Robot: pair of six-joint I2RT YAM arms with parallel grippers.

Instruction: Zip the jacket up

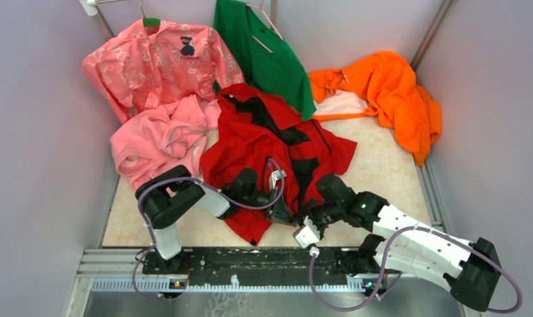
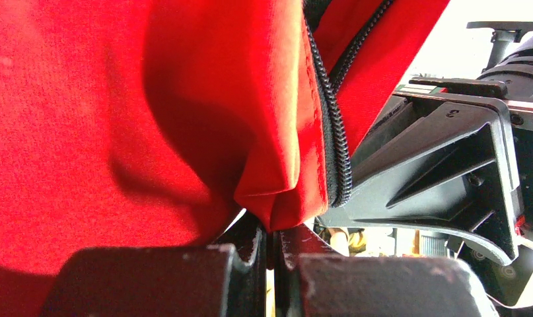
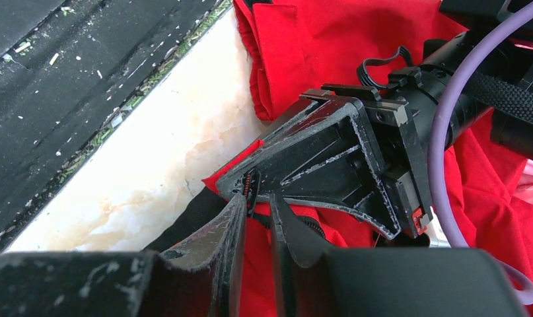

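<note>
The red jacket [image 1: 240, 139] lies spread in the middle, its black lining showing. In the left wrist view, my left gripper is shut at a folded red edge of the jacket, beside a black zipper tape [image 2: 336, 139]. My right gripper is part open right by the left gripper's fingers, with a small dark piece between or just behind its tips; whether it grips that cannot be told. A stretch of zipper [image 3: 310, 224] shows behind the tips in the right wrist view. The two grippers meet at the jacket's lower front.
A pink fleece [image 1: 154, 145] and a hanging pink jacket [image 1: 158, 63] are at the left, a green top [image 1: 263, 66] at the back, an orange garment [image 1: 395, 99] at the right. Bare tabletop [image 1: 389, 172] shows at the right; the table's front edge is close to both grippers.
</note>
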